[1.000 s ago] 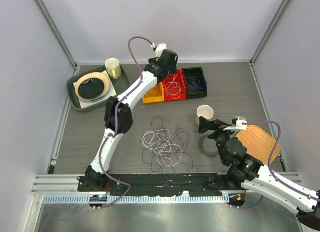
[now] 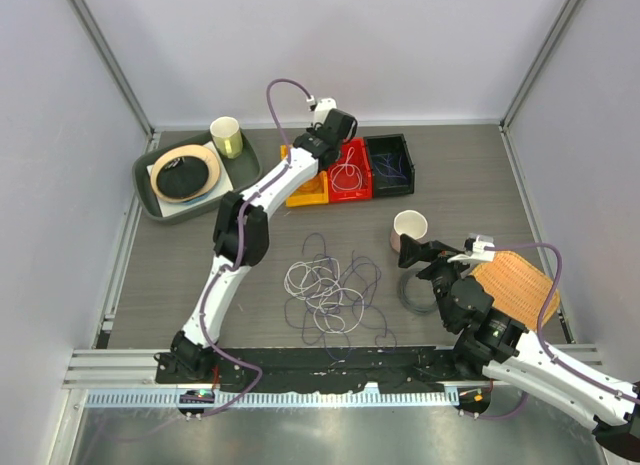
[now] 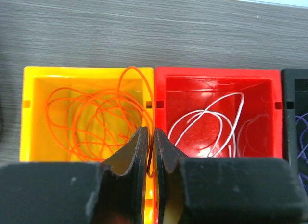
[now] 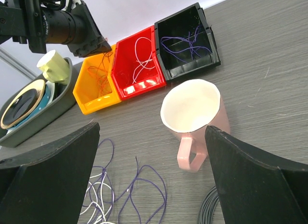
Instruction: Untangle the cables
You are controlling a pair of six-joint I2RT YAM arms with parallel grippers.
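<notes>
My left gripper is over the divide between the yellow bin (image 3: pixel 30 113) and the red bin (image 3: pixel 278 113). Only a narrow gap parts its fingers, and a strand of the orange cable (image 3: pixel 103 102) runs up into it; whether they grip it is unclear. The rest of that cable lies coiled in the yellow bin. A white cable (image 3: pixel 219 108) rests in the red bin. White cable (image 2: pixel 318 285) and purple cable (image 2: pixel 377 275) lie tangled together on the table. My right gripper is open and empty, facing the pink cup (image 4: pixel 222 119).
The black bin (image 2: pixel 400 192) holds purple cable (image 4: pixel 192 43). A grey tray (image 2: pixel 250 165) with plates and a yellow cup (image 2: pixel 227 137) stands at the back left. A dark cable coil (image 2: pixel 408 297) lies in front of the pink cup. An orange woven mat (image 2: pixel 525 290) is on the right.
My left gripper has shifted slightly right and toward the front over the bins within the last second. The right arm and the tangled cables on the table look unchanged.
</notes>
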